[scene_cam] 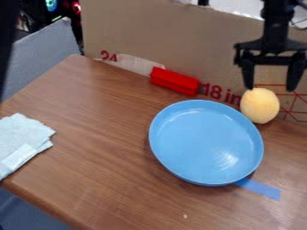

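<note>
My black gripper (271, 81) hangs at the upper right, open, its fingers just above a round pale yellow object (260, 106) that sits on the table against the cardboard. In front and to the left of it lies a blue plate (206, 142), empty. Nothing shows between the fingertips.
A red block (174, 81) lies along the cardboard wall (156, 36) at the back. A folded light cloth (18, 144) is at the left edge. The middle and left of the wooden table (96, 135) are clear. A strip of blue tape (260, 189) lies beside the plate.
</note>
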